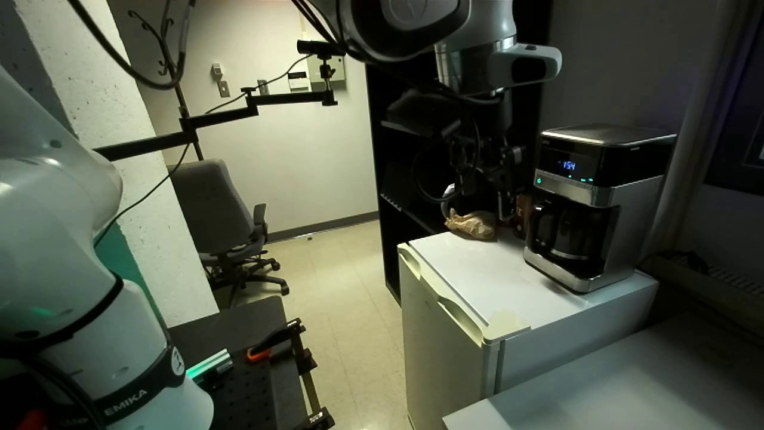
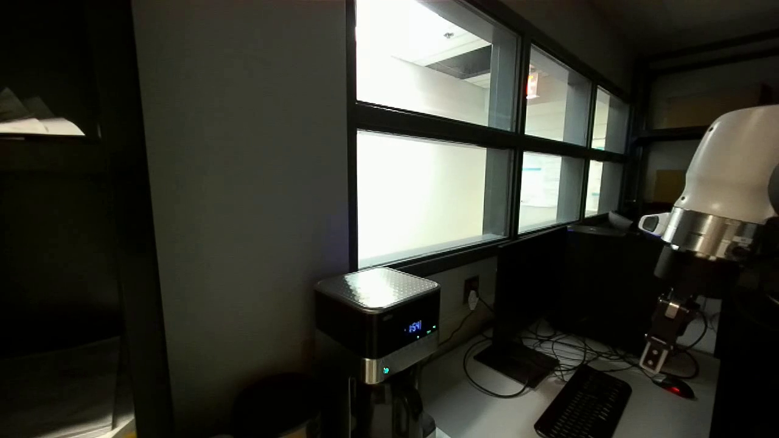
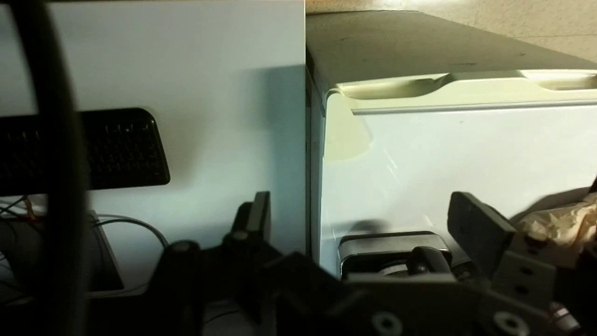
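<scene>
Over the fridge top (image 1: 465, 269) hangs my gripper (image 1: 487, 190), dark and hard to make out in exterior view 1. The wrist view shows the gripper open, its two fingers wide apart and nothing between them. Below and past the fingers stands the coffee maker (image 1: 605, 204), black and silver with a lit display; its glass carafe (image 1: 573, 233) sits inside. In exterior view 2, the coffee maker (image 2: 380, 321) is left of the gripper (image 2: 652, 368). Crumpled brown paper (image 1: 473, 224) lies at the fridge's far end, close to the gripper in exterior view 1.
A white desk (image 3: 224, 84) adjoins the fridge, with a keyboard (image 2: 584, 401), a mouse (image 2: 675, 387) and loose cables on it. A dark shelf stands behind the fridge. The front part of the fridge top is clear.
</scene>
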